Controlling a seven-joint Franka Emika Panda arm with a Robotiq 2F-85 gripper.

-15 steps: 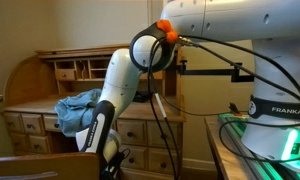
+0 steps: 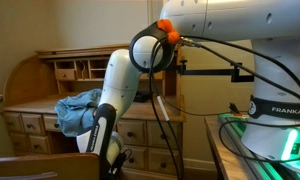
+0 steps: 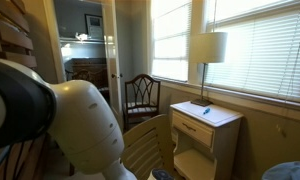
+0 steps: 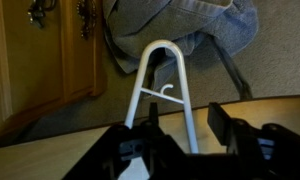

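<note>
In the wrist view, a white hanger-like frame (image 4: 186,112) has a rounded top, a crossbar and a small hook inside. My gripper is around one of its legs near the bottom of that view. Its dark fingers (image 4: 220,124) are shut with the white frame between them, though their contact is too dark to make out. In exterior view 1 my arm (image 2: 112,95) reaches down in front of a wooden desk (image 2: 162,135); the lower end of the gripper is partly hidden behind a wooden panel.
Blue-grey denim cloth (image 4: 195,35) lies beyond the frame, beside a wooden cabinet front (image 4: 40,60). A blue cloth (image 2: 78,110) rests on the desk. In exterior view 2, a white nightstand (image 3: 206,135) with a lamp (image 3: 207,55) stands by the window, near a chair (image 3: 141,92).
My arm's lower end has shifted slightly in exterior view 1. The desk and the blue cloth have not visibly moved.
</note>
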